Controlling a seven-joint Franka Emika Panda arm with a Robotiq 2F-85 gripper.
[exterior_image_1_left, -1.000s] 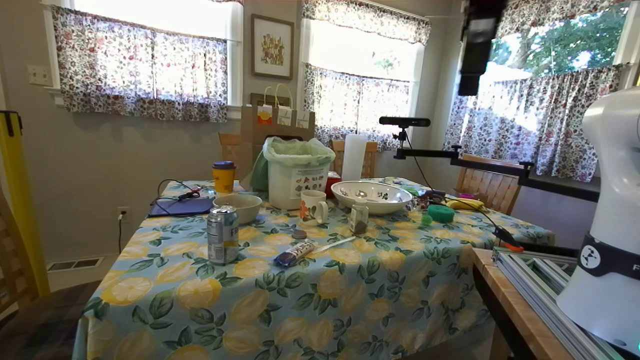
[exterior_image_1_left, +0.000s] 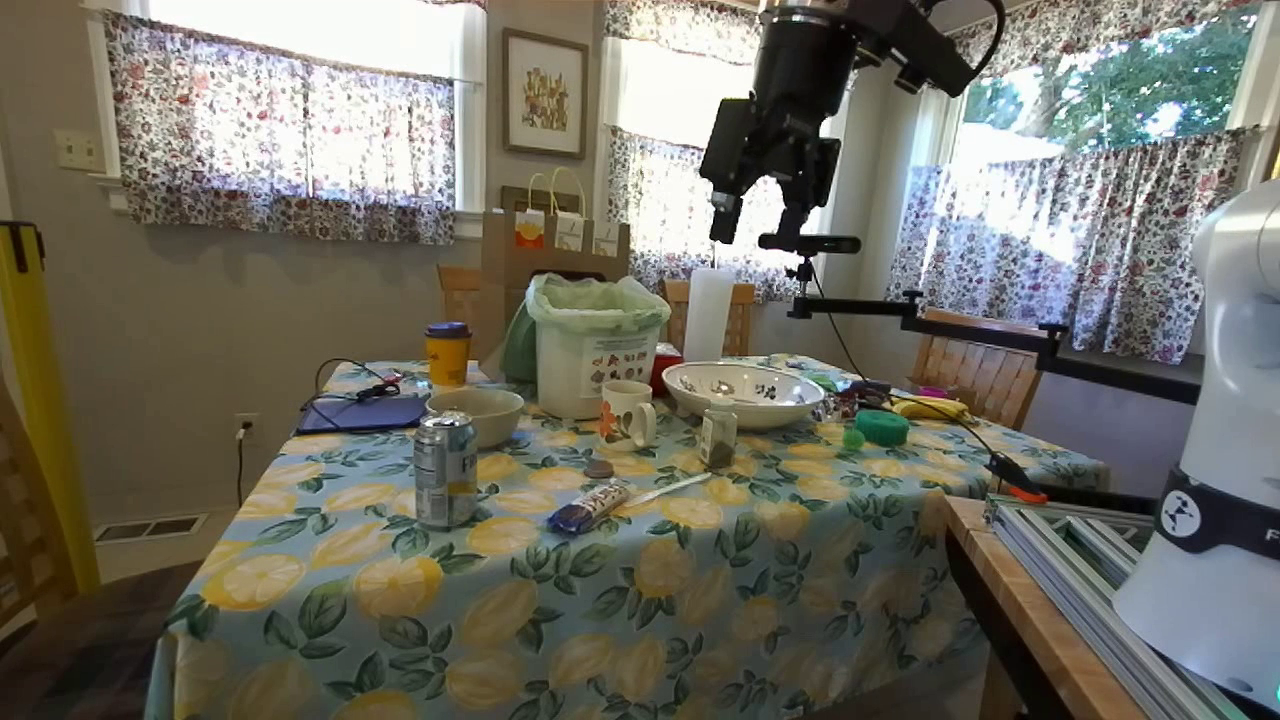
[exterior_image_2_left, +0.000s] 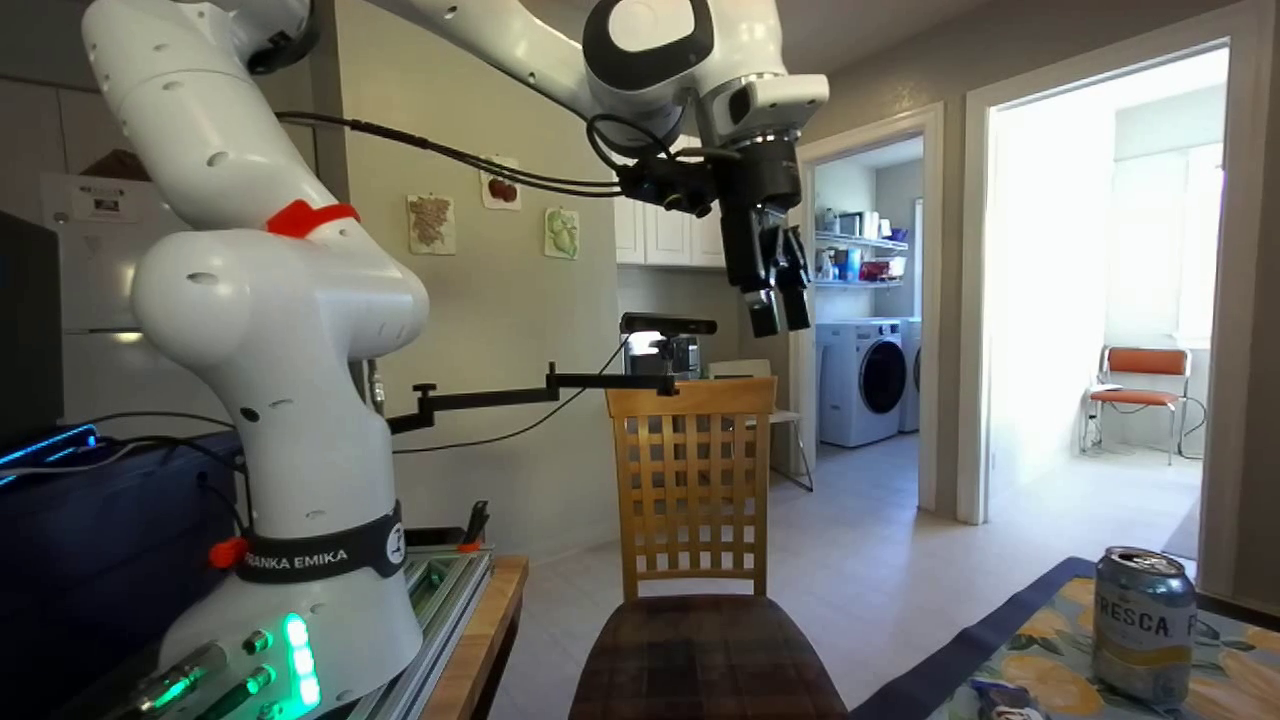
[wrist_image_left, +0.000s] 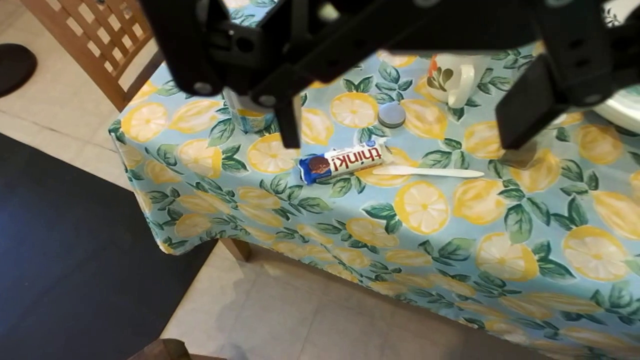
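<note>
High above the table, my gripper (exterior_image_1_left: 756, 232) hangs open with nothing between its fingers. The wrist view looks down past its spread fingers (wrist_image_left: 290, 120) onto the cloth. A think! bar (wrist_image_left: 345, 163) in a white and blue wrapper lies there, with a white plastic knife (wrist_image_left: 429, 172) close to its right end. Behind them is a small grey disc (wrist_image_left: 391, 114). A Fresca can (exterior_image_1_left: 445, 470) stands upright near the table's front left; in the wrist view a finger partly hides it. The floral mug (exterior_image_1_left: 626, 415) and a small glass shaker (exterior_image_1_left: 719, 434) stand farther back.
A lined white bin (exterior_image_1_left: 590, 360), a pale bowl (exterior_image_1_left: 486, 420), a yellow cup (exterior_image_1_left: 446, 358) and a wide patterned bowl (exterior_image_1_left: 746, 400) crowd the back. A camera arm (exterior_image_1_left: 864, 308) juts over the right side. The front of the cloth is mostly clear.
In exterior view 1 my gripper has moved left and turned, coming from the upper right to above the wide bowl's area. The objects on the table have not moved.
</note>
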